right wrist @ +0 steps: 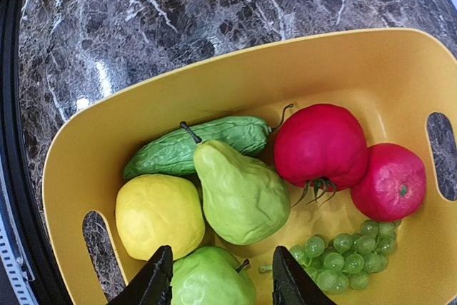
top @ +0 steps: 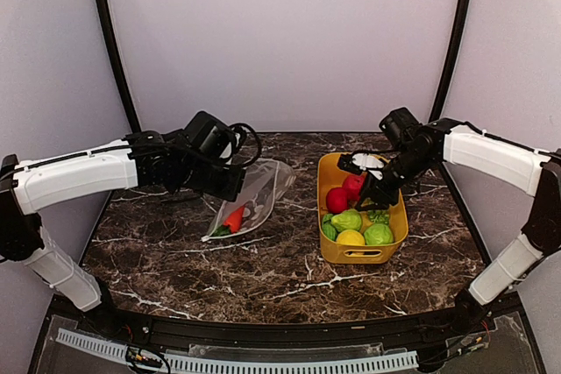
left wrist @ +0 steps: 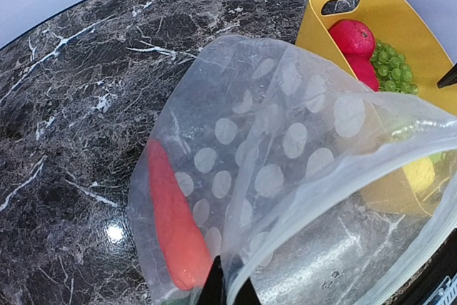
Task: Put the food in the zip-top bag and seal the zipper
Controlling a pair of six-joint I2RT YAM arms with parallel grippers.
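Note:
The clear zip top bag, with white dots, has its rim pinched by my left gripper; its mouth gapes to the right. Inside lies a long red-orange vegetable, its green end visible from the top view. My right gripper stands open over the yellow bin, nothing between its fingers. Below them is a green apple-like fruit, partly hidden, with green grapes to the right. The bin also holds a pear, yellow fruit, cucumber, tomato and pinkish-red fruit.
The dark marbled table is clear in front of the bag and bin. A narrow bare strip separates them. The bin's raised walls surround the food below my right gripper.

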